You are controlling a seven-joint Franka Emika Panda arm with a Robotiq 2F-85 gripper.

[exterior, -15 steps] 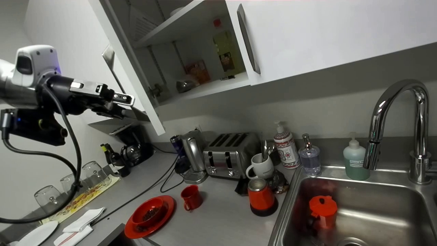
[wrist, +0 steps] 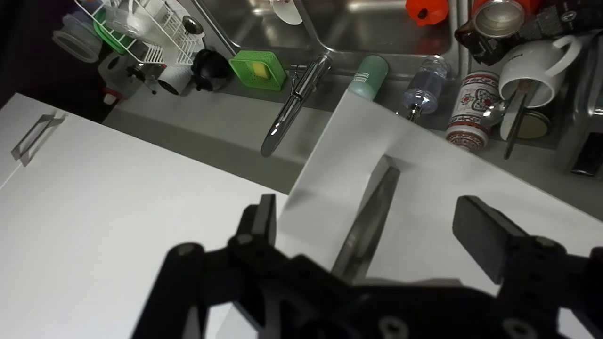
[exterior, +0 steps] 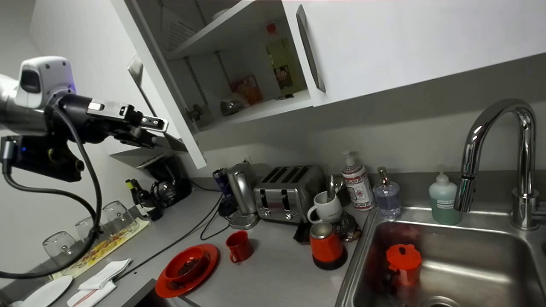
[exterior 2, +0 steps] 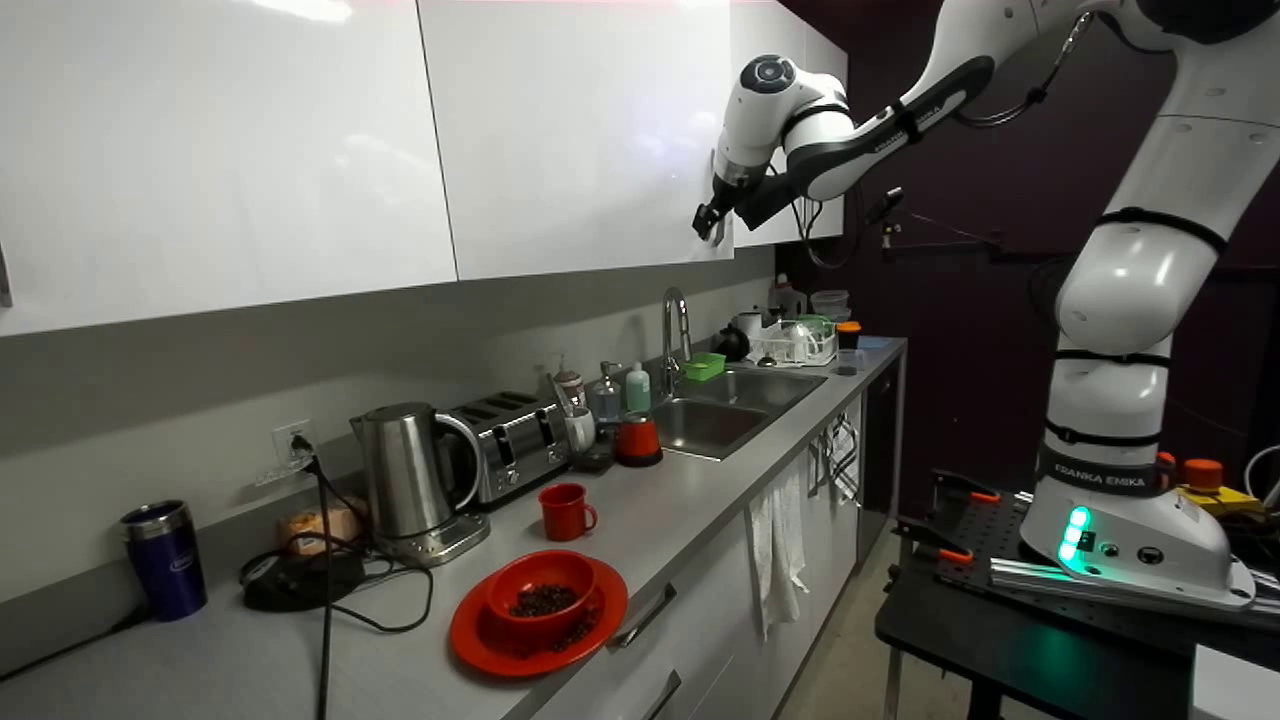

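In the wrist view my gripper is open, its two dark fingers set wide apart on either side of a metal handle [wrist: 364, 231]. That handle belongs to a white cabinet door [wrist: 429, 186], whose surface spreads behind the fingers. Exterior view 1 shows this door [exterior: 153, 66] swung open, with the gripper [exterior: 155, 133] at its outer face near the lower edge. Whether a finger touches the handle or door, I cannot tell. From exterior view 2, the gripper [exterior 2: 710, 226] appears small beside the cabinet fronts.
Inside the open cabinet a shelf [exterior: 286, 102] bears an oil bottle [exterior: 281, 66]. A neighbouring shut door [exterior: 409, 46] has its own handle [exterior: 309, 48]. Below lie a toaster [exterior: 289, 194], a red mug [exterior: 239, 246], a red plate [exterior: 212, 256] and a sink [exterior: 460, 245] with a tall faucet [exterior: 527, 153].
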